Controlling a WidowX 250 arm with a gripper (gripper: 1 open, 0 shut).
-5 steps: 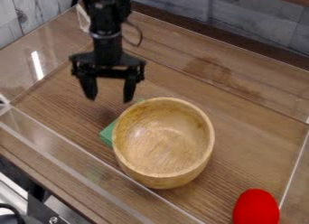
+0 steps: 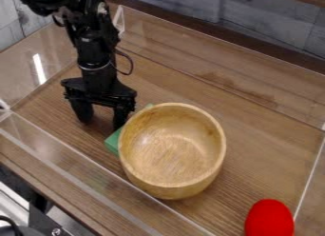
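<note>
The black gripper [image 2: 99, 111] hangs low over the left part of the wooden table, its fingers down near the surface just left of a green object [image 2: 116, 142]. That green thing is mostly hidden by a large tan bowl [image 2: 172, 175]. Whether the fingers are open or shut is hard to make out in this dark view.
A red object [image 2: 269, 217] sits at the lower right. The table's middle and right behind the bowl are clear. A grey wall runs along the back right, and the table's front edge crosses the lower left.
The arm has come forward and down from the back of the table, so the gripper now sits lower and nearer the bowl and green object. The objects look unmoved.
</note>
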